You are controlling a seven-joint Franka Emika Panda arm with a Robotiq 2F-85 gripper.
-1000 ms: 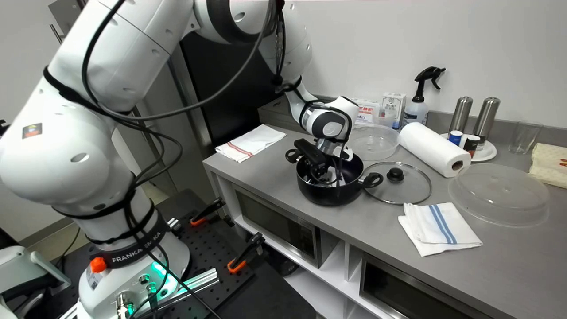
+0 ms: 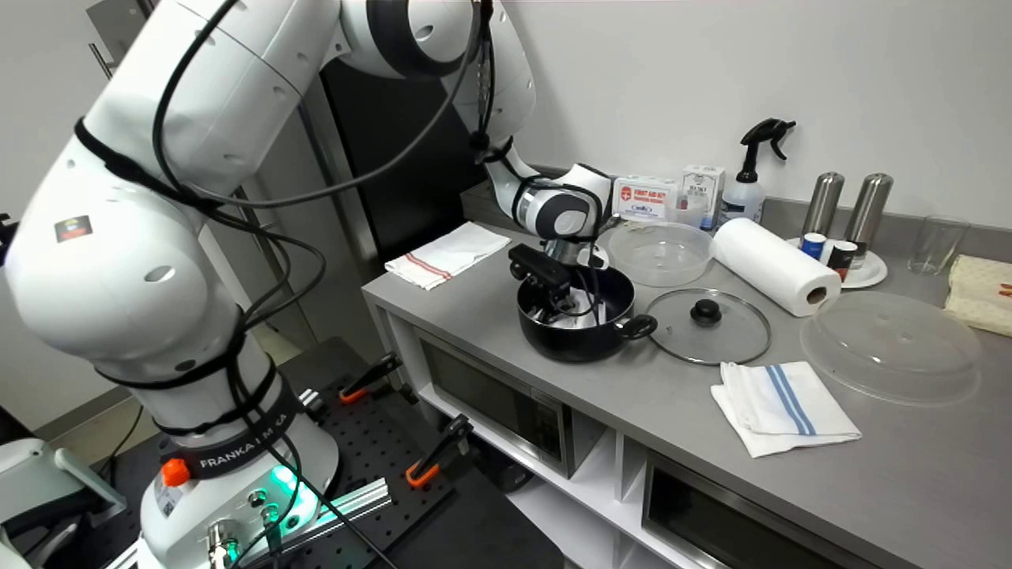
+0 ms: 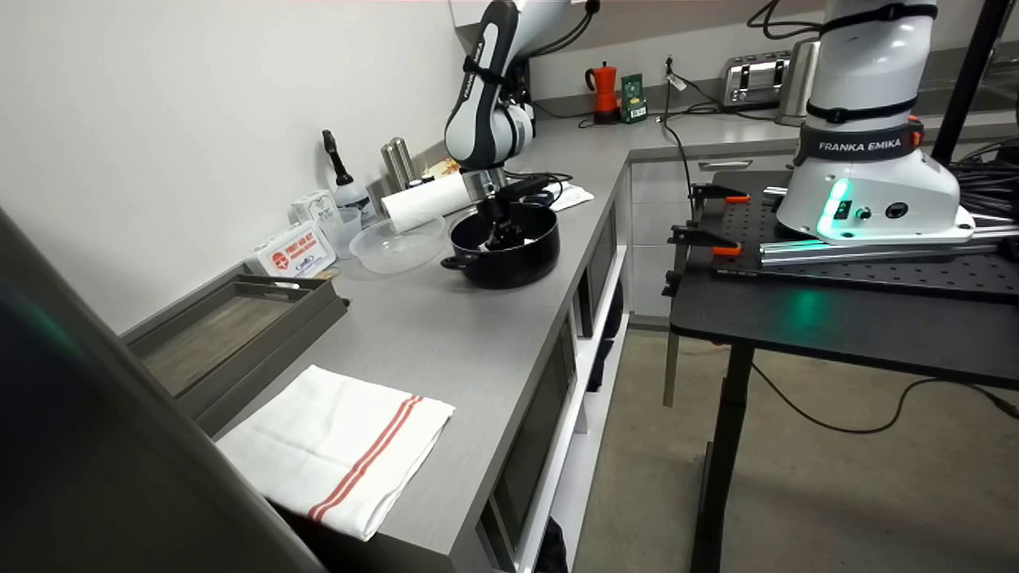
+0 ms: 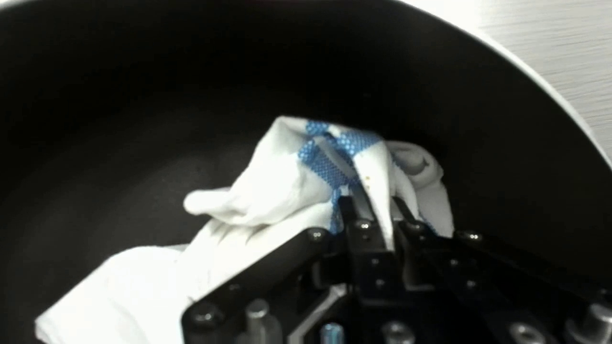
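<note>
A black two-handled pot (image 2: 580,343) stands uncovered on the grey counter. Down inside it is my gripper, its fingers shut on a crumpled white cloth with blue stripes (image 4: 275,189). A fold of the cloth rises between the fingers, and the remainder spreads over the pot floor to the left in the wrist view. In the second exterior view the pot (image 3: 511,266) hides most of the fingers. The glass lid (image 2: 711,327) with a black knob lies on the counter just right of the pot.
A folded blue-striped towel (image 2: 785,408) and clear plastic cover (image 2: 892,346) lie to the right; a red-striped towel (image 2: 447,254) lies left. Behind are a clear bowl (image 2: 661,253), paper towel roll (image 2: 773,265) and spray bottle (image 2: 745,197). The counter's front edge runs close to the pot.
The arm and the pot have shifted a little to the left together in exterior view 1, widening the gap between pot and lid knob. The lid and towels have stayed put.
</note>
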